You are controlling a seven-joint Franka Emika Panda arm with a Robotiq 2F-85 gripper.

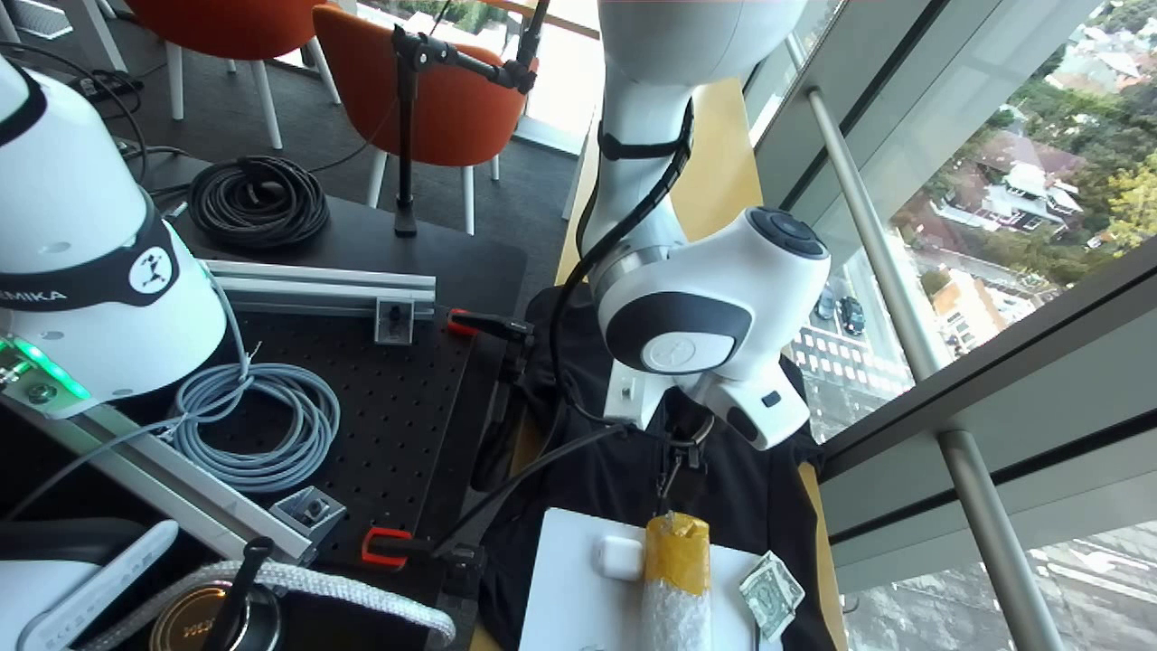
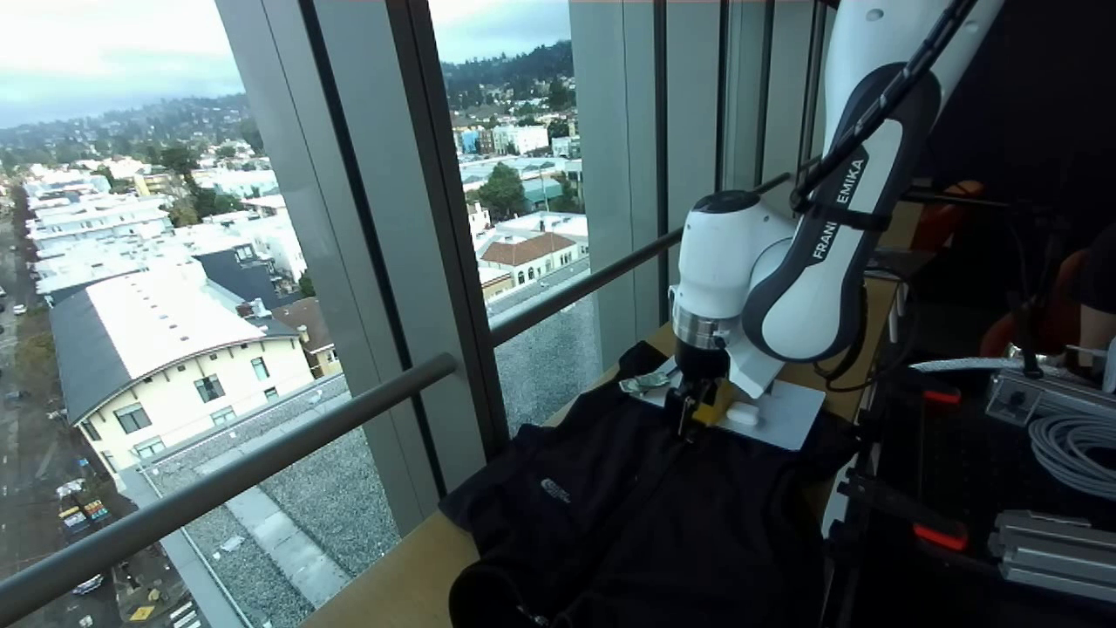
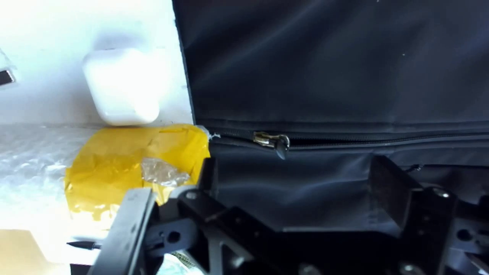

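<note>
A black jacket (image 2: 649, 523) is spread over the ledge, its zipper line running across the wrist view. The zipper's metal slider with its pull tab (image 3: 272, 139) shows near the middle of that view, close to the yellow-taped end of a wrapped roll (image 3: 133, 156). My gripper is open just above the jacket. Its two fingers stand wide apart, with the slider lying between them along the view's width but offset toward the top of the view. No object is between the fingers; how far the fingertips are from the fabric cannot be told.
A white board (image 1: 569, 564) on top of the jacket's end bears the roll, a small white case (image 1: 620, 558) and a folded banknote (image 1: 772, 595). A metal rail (image 2: 314, 445) and windows border the ledge on one side. Black clamps (image 1: 461, 559) sit along the other.
</note>
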